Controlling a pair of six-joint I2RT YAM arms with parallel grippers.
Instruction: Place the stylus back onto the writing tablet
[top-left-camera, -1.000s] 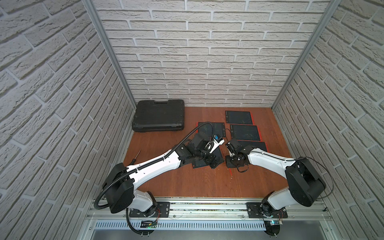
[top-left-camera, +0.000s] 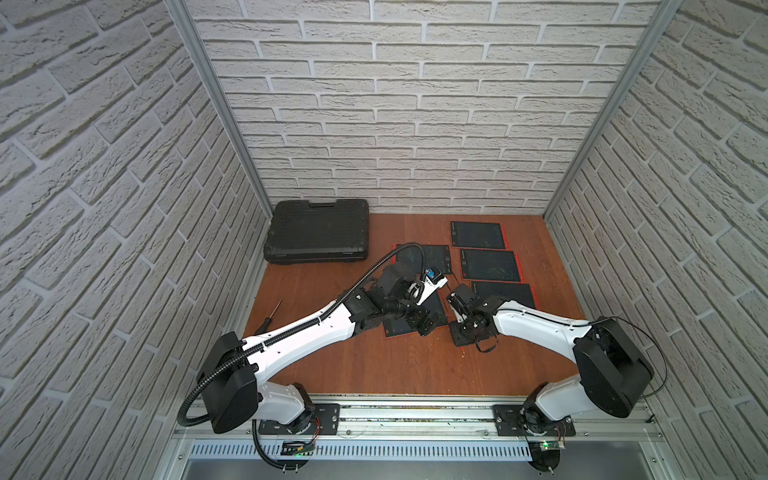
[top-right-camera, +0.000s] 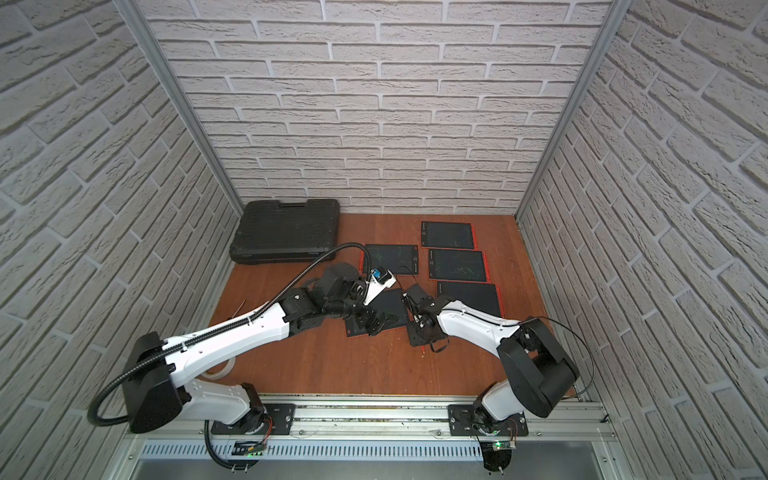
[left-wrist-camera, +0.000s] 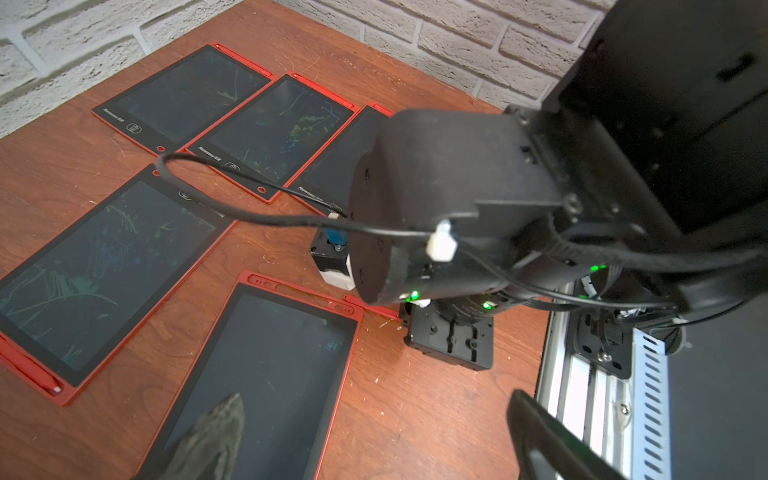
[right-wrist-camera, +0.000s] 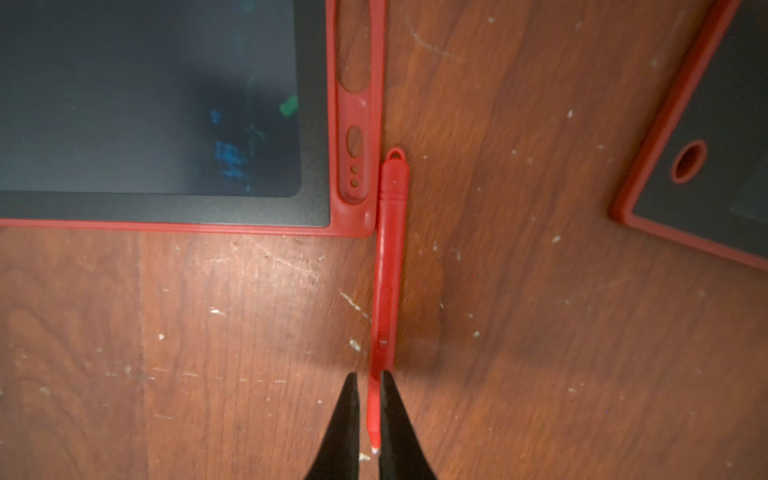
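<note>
The red stylus (right-wrist-camera: 387, 256) lies on the wood beside the empty red stylus slot of a writing tablet (right-wrist-camera: 160, 112), crossing below its corner in the right wrist view. My right gripper hangs over the stylus's lower part, its fingertips close together with a narrow gap; whether they touch the stylus I cannot tell. My left gripper is open above the left tablets (left-wrist-camera: 264, 384), nothing between its fingers.
More tablets (left-wrist-camera: 256, 128) lie at the back and right. A black case (top-left-camera: 317, 232) sits at the back left. Bare wood is free at the front and left of the table.
The right arm has shifted slightly left and toward the front in the top left view. My left arm has moved very little.
</note>
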